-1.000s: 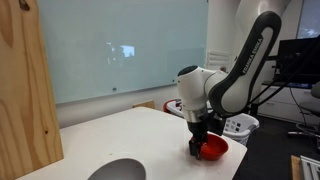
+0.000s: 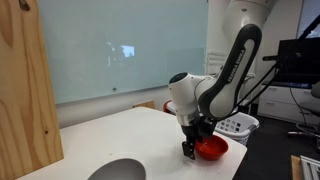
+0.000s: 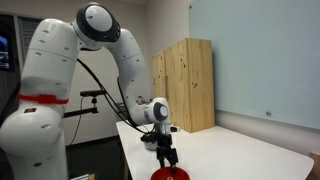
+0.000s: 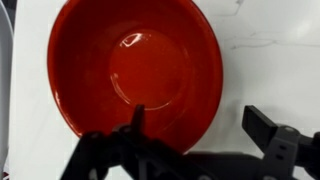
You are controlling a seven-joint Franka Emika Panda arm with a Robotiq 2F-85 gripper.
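A red bowl (image 4: 150,65) rests on the white table, empty inside as seen from the wrist. My gripper stands open at the bowl's near rim. One finger (image 4: 138,118) shows over the bowl's inside and the other finger (image 4: 260,125) over the table outside it, so the rim lies between them. Whether either touches the bowl, I cannot tell. In exterior view 1 the bowl (image 2: 212,148) sits right beside and partly behind the gripper (image 2: 192,145). Exterior view 2 catches the bowl (image 3: 170,174) only at its bottom edge.
A grey round bowl (image 2: 118,169) stands on the table's near side, well left of the red one. Behind the arm is a white basket (image 2: 236,126). Wooden boards (image 2: 27,85) rise at the left. Between them the white tabletop (image 2: 100,137) is otherwise clear.
Over the last second my gripper has moved left and somewhat down in exterior view 1, from in front of the red bowl to its left side. Both bowls have stayed put.
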